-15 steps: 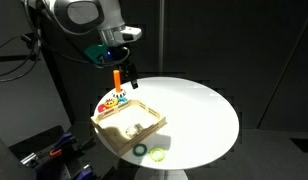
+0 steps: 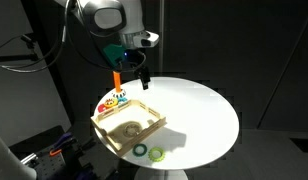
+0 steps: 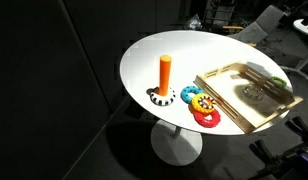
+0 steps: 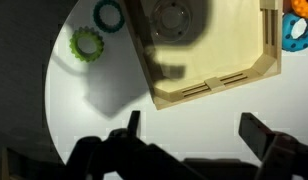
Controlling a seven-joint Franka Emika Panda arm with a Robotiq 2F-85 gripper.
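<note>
My gripper is open, its two dark fingers wide apart with nothing between them. In exterior view 1 it hangs high above the table, over the far part of the tray. The shallow wooden tray (image 4: 199, 90) lies below, beyond the fingertips in the wrist view. Inside it sits a pale, see-through ring (image 4: 172, 20). An orange post (image 3: 165, 75) stands upright on a black-and-white base (image 3: 162, 97). Beside the post lie a blue ring (image 3: 190, 93), a yellow ring (image 3: 203, 102) and a red ring (image 3: 206, 119), close together.
A teal ring (image 4: 109, 15) and a light green ring (image 4: 86, 44) lie on the white table (image 2: 199, 120) outside the tray. In exterior view 1, the table's right half is clear. Dark floor surrounds its rounded edge.
The arm has shifted to the right in exterior view 1, carrying the gripper with it, still high above the table. The tray, post and rings show no clear movement.
</note>
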